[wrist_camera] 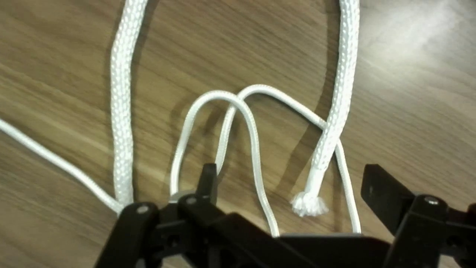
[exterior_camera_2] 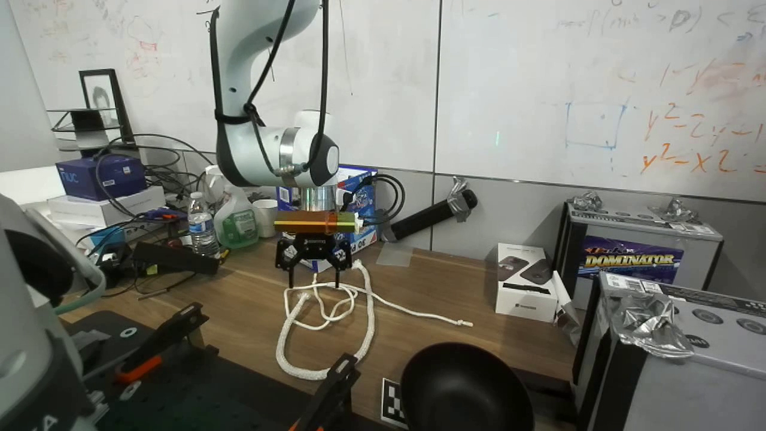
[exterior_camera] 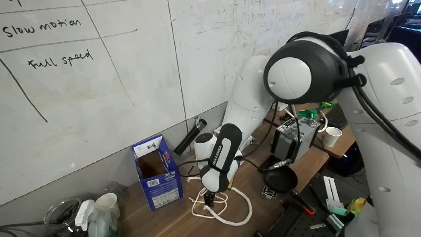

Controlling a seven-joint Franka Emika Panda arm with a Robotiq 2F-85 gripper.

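A thick white braided rope (exterior_camera_2: pixel 287 340) lies in a wide curve on the wooden table. In the wrist view, the frayed end of this thick rope (wrist_camera: pixel 341 98) rests between my spread fingers, nearer the right one, across a thinner white cord (wrist_camera: pixel 257 152). That cord is looped on itself below my gripper, and one straight tail runs off to the left. The fingers stand wide apart, with nothing gripped. In the second exterior view my gripper (exterior_camera_2: pixel 313 281) points straight down over the cords; its exact height above the table cannot be told.
A blue open box (exterior_camera: pixel 162 189) stands close to the wall beside the ropes. A black pan (exterior_camera_2: pixel 465 391) and a white phone box (exterior_camera_2: pixel 526 281) sit to the right in the second exterior view. Spray bottle (exterior_camera_2: pixel 237 219) and cup (exterior_camera: pixel 108 204) stand at the table's far end.
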